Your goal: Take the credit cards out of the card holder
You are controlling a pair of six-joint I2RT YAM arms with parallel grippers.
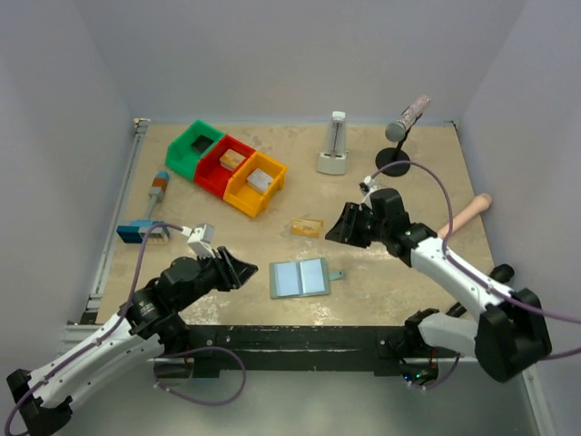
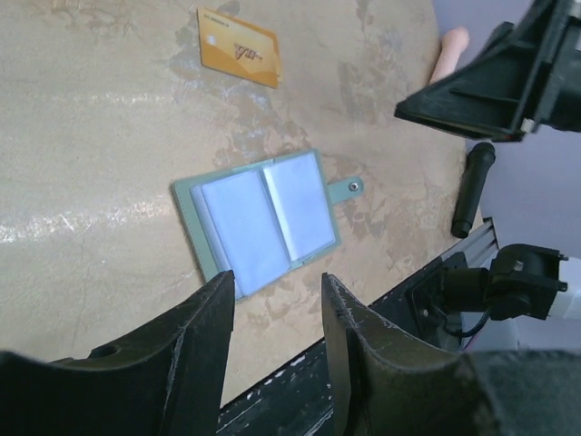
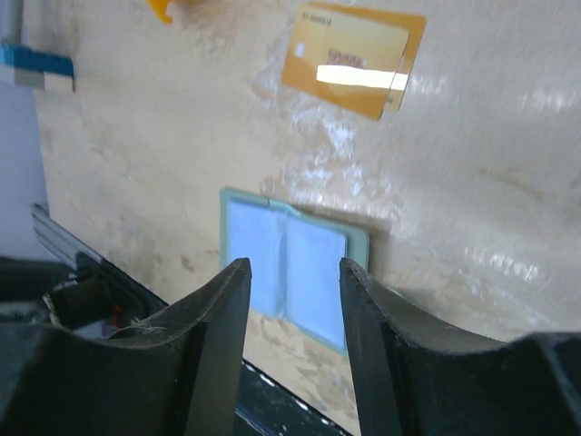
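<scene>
The card holder [image 1: 300,278] lies spread flat on the table, a pale green cover with white-blue sleeves and a snap tab at its right. Behind it are gold cards [image 3: 349,56], one overlapping another, flat on the tabletop. No card shows in the sleeves. My right gripper [image 1: 334,234] hovers right of the cards, its fingers [image 3: 218,313] parted with nothing between them. Left of the holder, my left gripper [image 1: 247,274] is above the table, its fingers [image 2: 207,327] apart and the space between them empty.
Green, red and orange bins [image 1: 238,195] stand at the back left. A white stand [image 1: 334,150] and a black-based holder with a bottle [image 1: 404,136] are at the back right. A brush-like tool [image 1: 150,218] lies far left, a wooden pin [image 1: 470,213] far right.
</scene>
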